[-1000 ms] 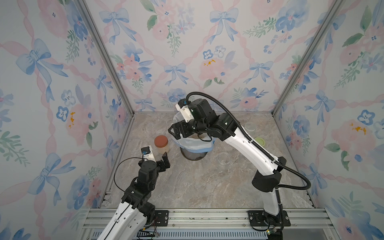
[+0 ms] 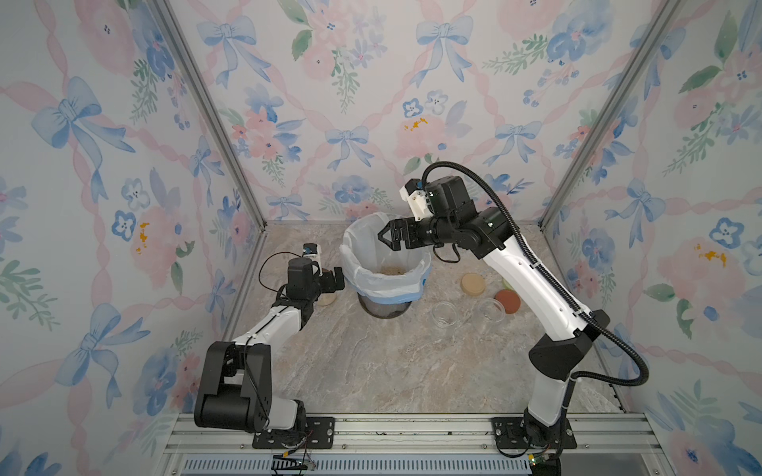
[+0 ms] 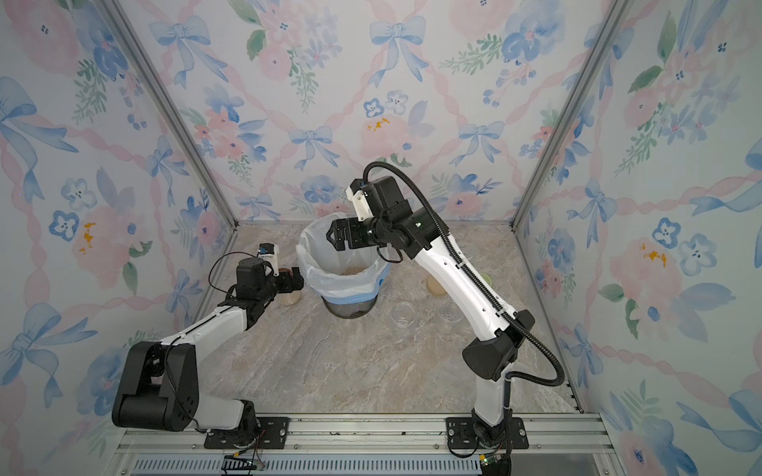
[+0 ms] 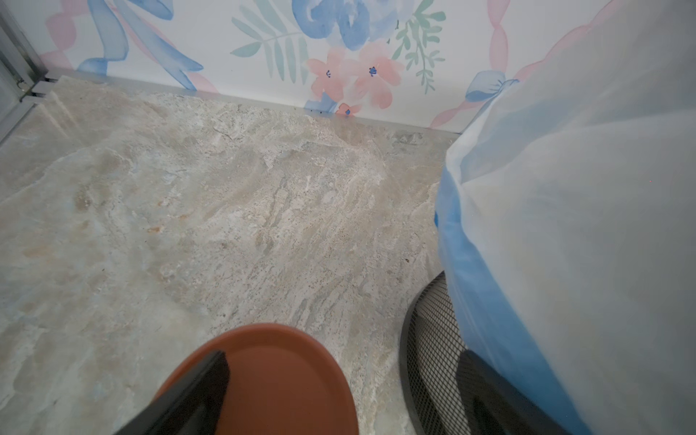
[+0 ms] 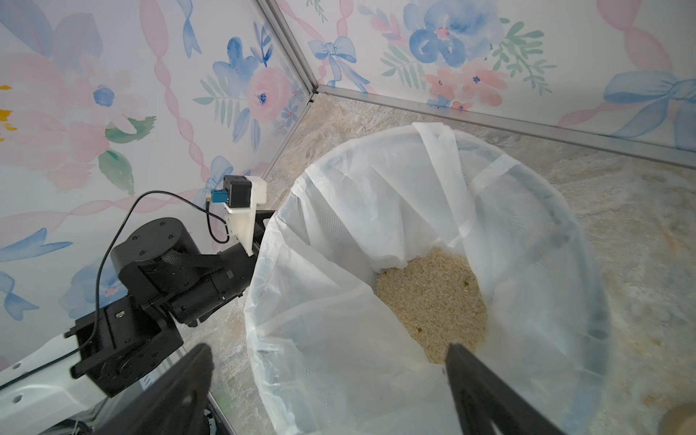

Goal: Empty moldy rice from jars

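A jar with a red-brown lid (image 4: 279, 384) stands on the table to the left of the bin; in the top left view most of it is hidden behind the left gripper (image 2: 330, 279). That gripper is open, its fingers on either side of the lid in the left wrist view. The mesh bin with its white bag liner (image 2: 361, 273) stands at the table's middle. Rice (image 5: 438, 308) lies at the bottom of the bag, with a few dark specks. Over the bin's mouth, my right gripper hangs open with nothing between its fingers.
Clear empty jars or bowls (image 2: 444, 315) stand to the right of the bin. Near them lie a tan lid (image 2: 473, 284) and a red-brown lid (image 2: 508, 300), with a green one partly hidden by the right arm. The front of the table is bare.
My left gripper has moved forward, from in front of the jar to around its lid. The right gripper has shifted to the right and back over the bin.
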